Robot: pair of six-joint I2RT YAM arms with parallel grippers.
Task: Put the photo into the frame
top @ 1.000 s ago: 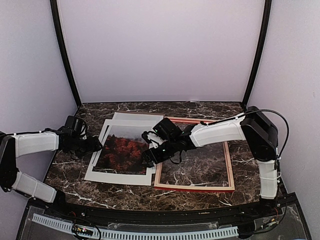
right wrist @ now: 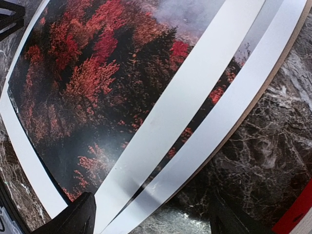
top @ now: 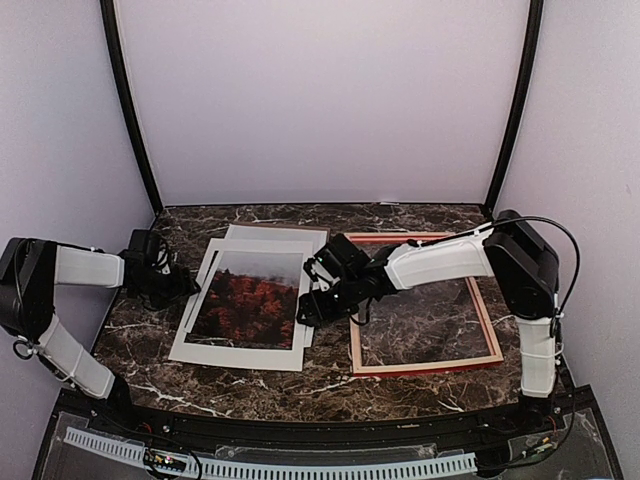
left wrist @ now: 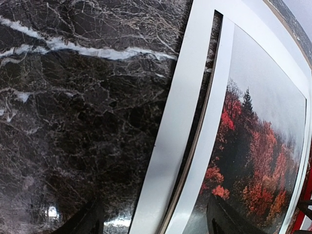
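The photo (top: 242, 310) of red autumn trees lies among white mat borders (top: 236, 356) on the left-centre of the table. The wooden frame (top: 420, 371), with red outer edge, lies right of it. My left gripper is open over the left white strips, nothing visible between its fingers but those strips and marble. My right gripper is open above the photo's right white strips and the adjoining marble, beside the frame's red edge (right wrist: 297, 212).
Bare marble (top: 250, 395) runs along the front and at the left of the photo. Walls stand at the back (top: 325, 110) and both sides. The right arm extends across the frame.
Since about a second ago the frame has shifted right, away from the photo, and my right gripper has moved slightly right. The left arm has risen and drawn back slightly.
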